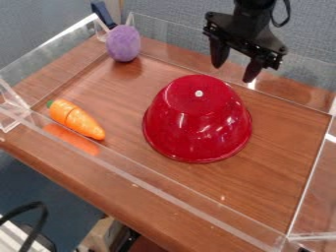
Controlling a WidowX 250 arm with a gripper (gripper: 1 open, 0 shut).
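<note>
A black gripper (234, 61) hangs at the top right above the back of the wooden table, behind and above an upturned red bowl (197, 123); its two fingers are apart with nothing seen between them. The bowl sits near the middle. An orange carrot (77, 119) lies at the left, and a purple ball sits at the back left.
Clear plastic walls surround the tabletop (269, 177). The right front of the table is bare, as is the area between the carrot and the ball. A dark blue item (102, 14) is outside the back left corner.
</note>
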